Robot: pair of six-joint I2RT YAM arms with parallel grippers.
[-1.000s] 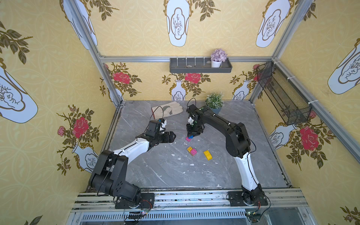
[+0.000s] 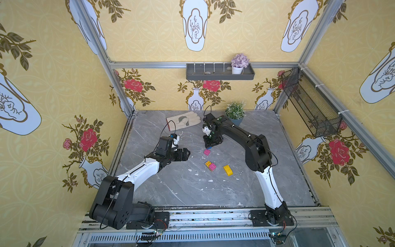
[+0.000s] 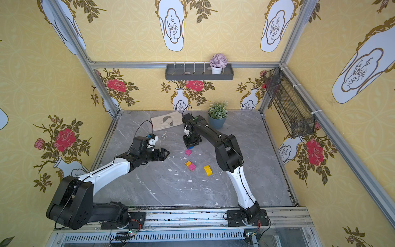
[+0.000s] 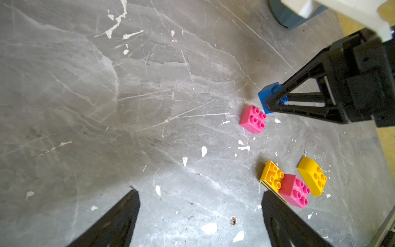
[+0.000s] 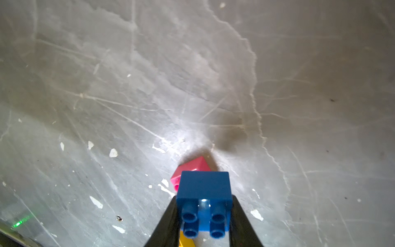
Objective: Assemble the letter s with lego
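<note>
A blue brick (image 5: 205, 185) is pinched in my right gripper, held a little above the table with its studs toward the camera. Close by it lies a loose pink brick, studs up, partly hidden behind the blue one in the right wrist view. Farther toward the front, a yellow brick (image 4: 272, 176) has a second pink brick (image 4: 295, 190) against it; whether they are joined I cannot tell. Another yellow brick (image 4: 312, 175) rests apart to their right. To the left of the bricks, my left gripper stands open and empty above the table.
A pale glove (image 2: 183, 120) lies at the back of the table. Behind the right arm stands a potted plant (image 2: 235, 113). Bare grey table (image 2: 185, 185) stretches in front of the bricks and left of them.
The left gripper has drawn back slightly to the left. The right gripper with the blue brick shifted left and a little back, so the loose pink brick shows more clearly.
</note>
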